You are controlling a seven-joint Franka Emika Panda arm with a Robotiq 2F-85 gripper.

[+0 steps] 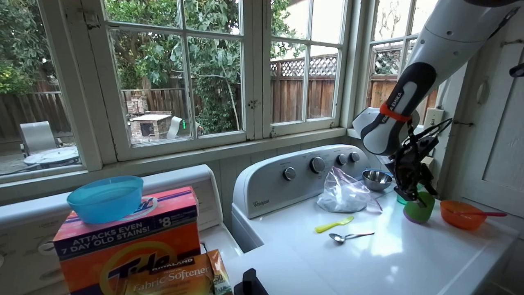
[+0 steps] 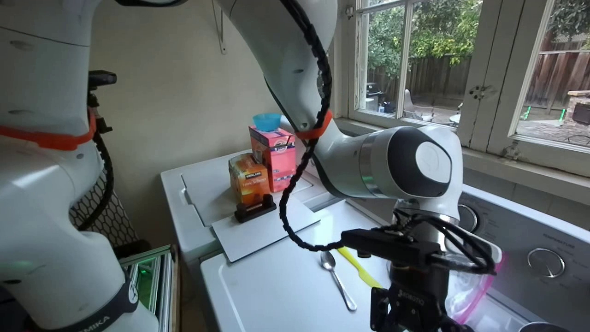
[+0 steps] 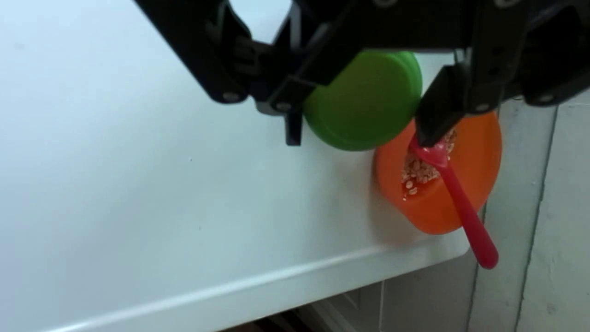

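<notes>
A green cup [image 1: 420,209] with a purple lower rim sits upside down on the white appliance top in exterior view 1. From above in the wrist view, its round green base [image 3: 362,102] lies between the two fingers of my gripper. These fingers are part open, one on either side of the cup and close to its edges. Whether both touch it I cannot tell. In exterior view 2 the gripper's lower end and the cup are out of sight.
An orange bowl [image 1: 461,216] with flakes and a red spoon [image 3: 464,202] stands beside the cup. Behind are a teal cup [image 1: 401,199], mostly hidden, a metal bowl [image 1: 377,180] and a plastic bag [image 1: 342,193]. A yellow knife [image 1: 334,224] and metal spoon [image 1: 346,237] lie left. The front surface is clear.
</notes>
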